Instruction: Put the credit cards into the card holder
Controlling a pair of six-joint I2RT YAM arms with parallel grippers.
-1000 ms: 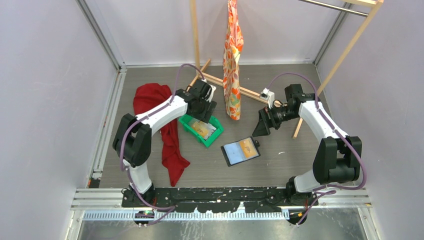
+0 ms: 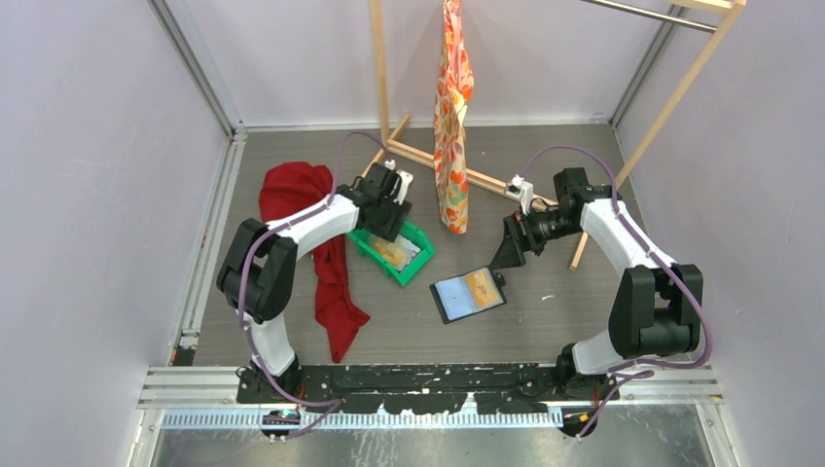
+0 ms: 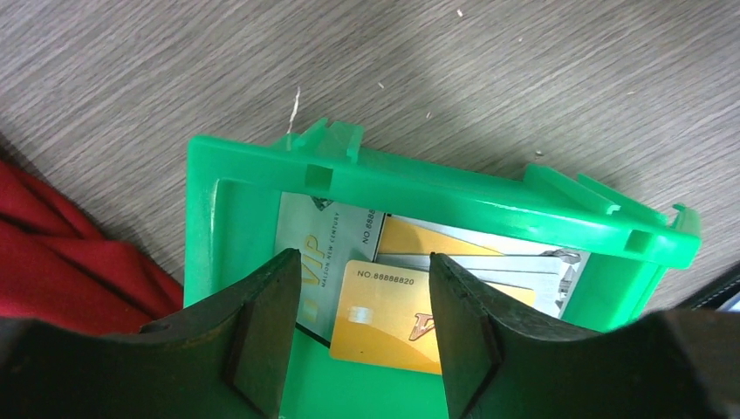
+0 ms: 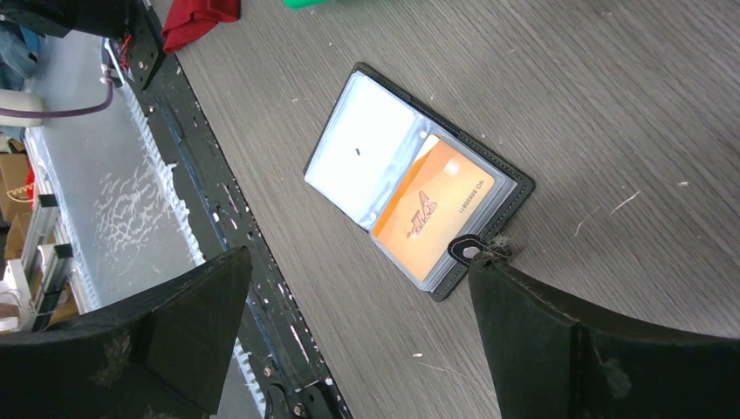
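Several cards lie overlapping in a green basket (image 3: 454,188). A gold card (image 3: 384,314) is uppermost, over a grey VIP card (image 3: 336,231) and others against the wall. My left gripper is open above them, nothing between its fingers, the gold card showing in the gap. The black card holder (image 4: 515,196) lies open on the table, a gold card (image 4: 432,209) in its right clear sleeve and a blank pale page on the left. Near the holder's clasp (image 4: 471,250), my right gripper stands open and empty.
A red cloth (image 2: 336,302) lies left of and behind the basket. A patterned cloth (image 2: 452,126) hangs from a wooden rack (image 2: 418,154) at the back. Bare table separates basket and holder.
Over the basket, my left gripper shifted left. Basket, card holder and right arm look essentially still.
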